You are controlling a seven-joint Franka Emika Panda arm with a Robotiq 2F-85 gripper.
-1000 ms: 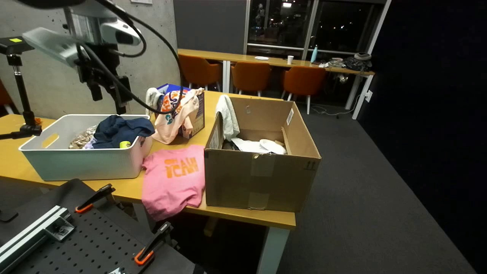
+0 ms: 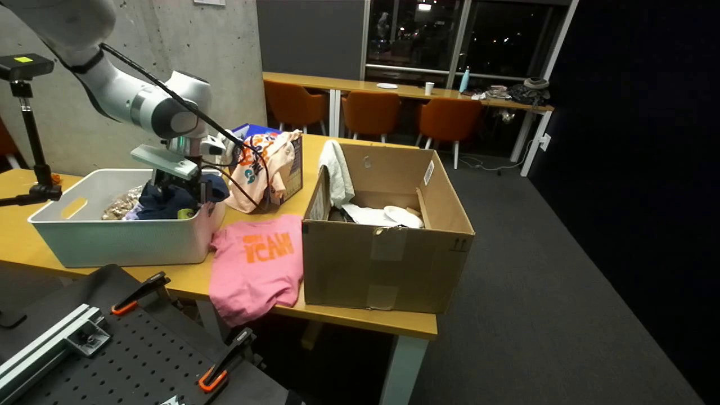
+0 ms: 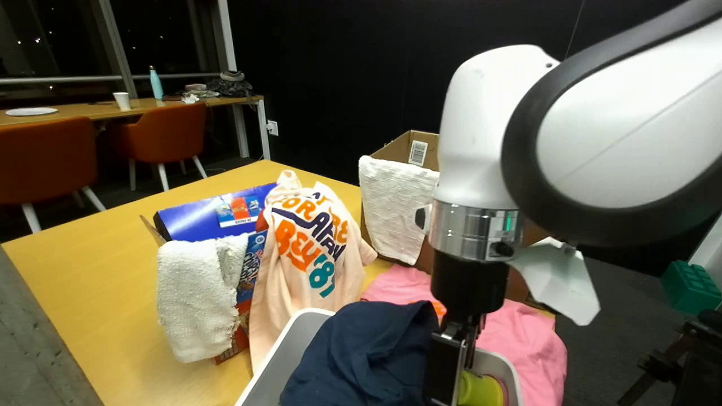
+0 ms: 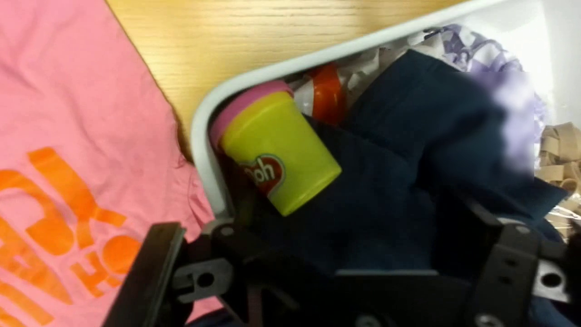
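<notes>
A navy cloth lies bunched in the white bin, near its right end in exterior view 1. My gripper points down at this cloth, its fingers wide apart on either side in the wrist view. The cloth lies low between and around them, and whether they touch it cannot be told. Beside the cloth, a yellow Play-Doh tub with a pink lid leans in the bin's corner. In exterior view 2 the arm hides part of the bin, with the navy cloth left of the fingers.
A pink shirt lies on the table between the bin and a cardboard box with a white towel over its wall. Behind the bin, a peach shirt and another white towel drape over a blue box.
My arm has come down from above the bin, bringing the gripper to the navy cloth. The bin, shirts and cardboard box stay where they were.
</notes>
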